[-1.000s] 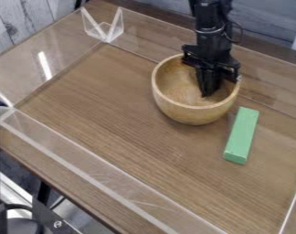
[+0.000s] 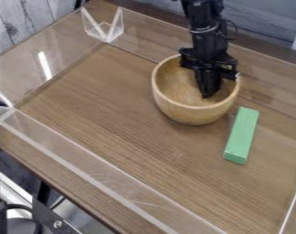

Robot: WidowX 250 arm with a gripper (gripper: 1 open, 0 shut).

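Note:
The black robot gripper (image 2: 209, 78) reaches down from the top into a large tan bowl (image 2: 187, 107) on the wooden table (image 2: 96, 119). Its lower end is inside the bowl toward the right side. The fingertips are dark and small, and I cannot see anything held between them.
A green rectangular block (image 2: 241, 135) lies right of the bowl. A clear angular object (image 2: 101, 26) stands at the back left. The left and front of the table are bare. A wall runs along the back, and the table's left edge shows at lower left.
The arm and gripper have shifted slightly left inside the bowl. The bowl and green block look unmoved.

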